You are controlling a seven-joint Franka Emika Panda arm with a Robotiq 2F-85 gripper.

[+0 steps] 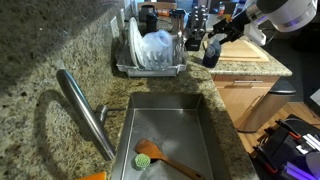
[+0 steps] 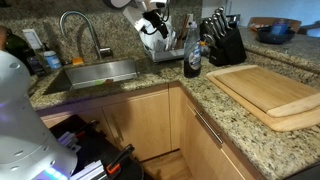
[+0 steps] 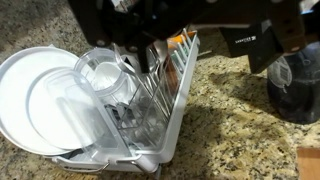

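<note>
A dark bottle (image 1: pixel 212 53) with a clear upper part stands on the counter right of the dish rack; the wrist view shows part of the bottle (image 3: pixel 293 88) at its right edge. My gripper (image 1: pixel 224 33) hangs beside the bottle's top in exterior view 1, open. In exterior view 2 the gripper (image 2: pixel 156 21) is in front of the dish rack (image 2: pixel 165 50), above the counter. White plates and a clear container fill the rack (image 3: pixel 160 158) in the wrist view. Whether the fingers touch the bottle cannot be made out.
The sink (image 1: pixel 190 105) holds a wooden spoon (image 1: pixel 172 160) and a green scrubber (image 1: pixel 148 149). A knife block (image 2: pixel 226 46) and cutting boards (image 2: pixel 265 88) stand to the right of the bottle. Bare counter (image 2: pixel 205 90) lies in front of the bottle.
</note>
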